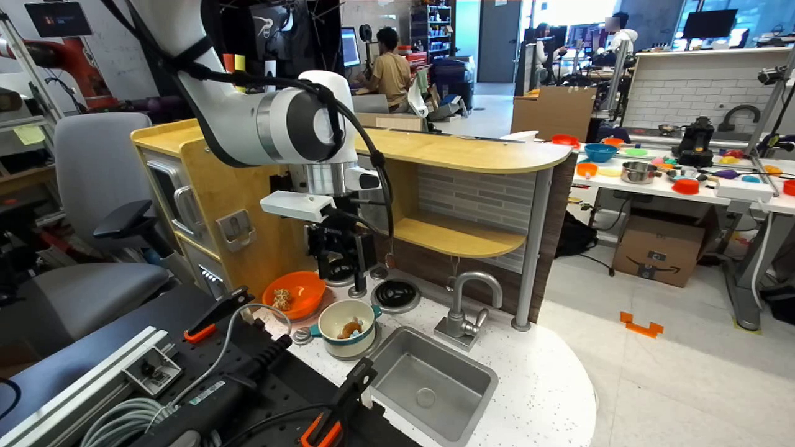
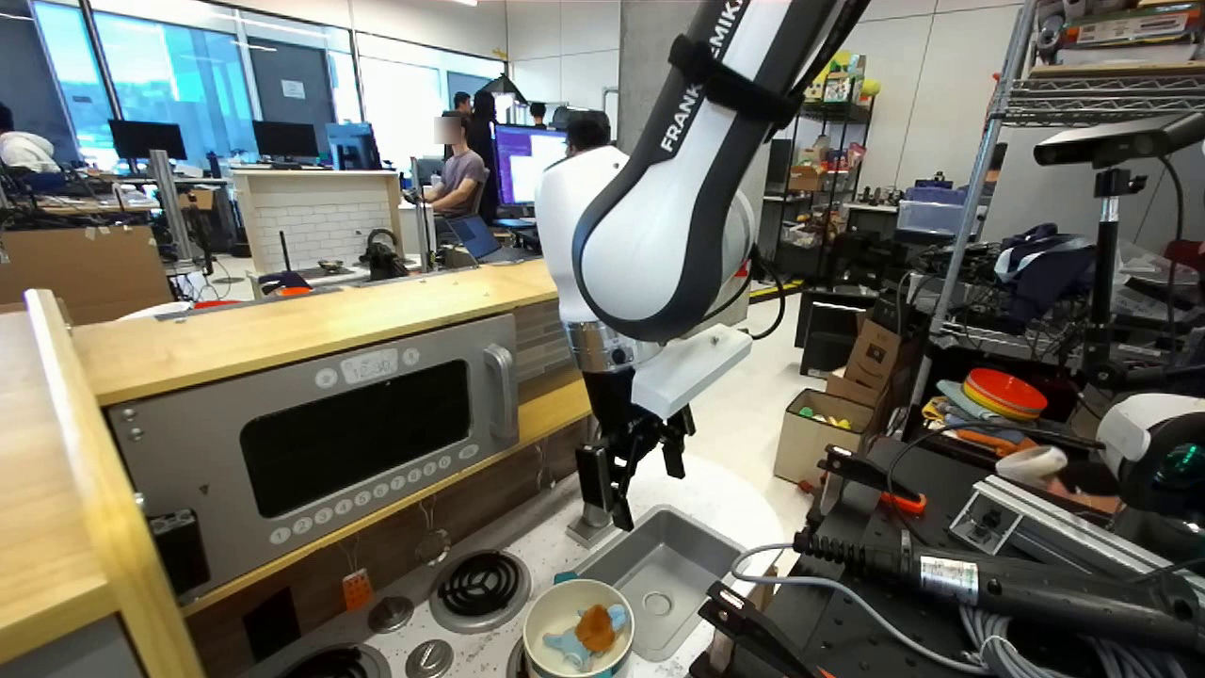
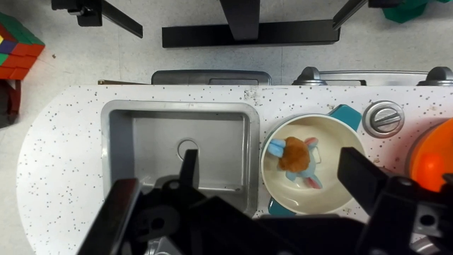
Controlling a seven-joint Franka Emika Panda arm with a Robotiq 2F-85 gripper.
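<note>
My gripper hangs open above the counter, with nothing seen between its fingers. A cream pot (image 3: 335, 187) with teal handles stands below it in the wrist view, just beside the sink. Inside the pot lies a small plush toy (image 3: 296, 156), brown and light blue with pink ears. In exterior view 1 the gripper (image 1: 344, 282) is higher than the pot (image 1: 339, 345), clear of it. Left of the pot there, an orange bowl (image 1: 308, 289) holds a small tan, lumpy item (image 1: 281, 299).
A grey sink (image 1: 440, 380) looks empty, and its faucet (image 1: 477, 283) rises at the back. Black burners (image 1: 395, 293) and knobs lie behind the pot. The wooden shelf (image 1: 454, 234) overhangs the rear. White counter (image 3: 59, 153) beyond the sink is bare.
</note>
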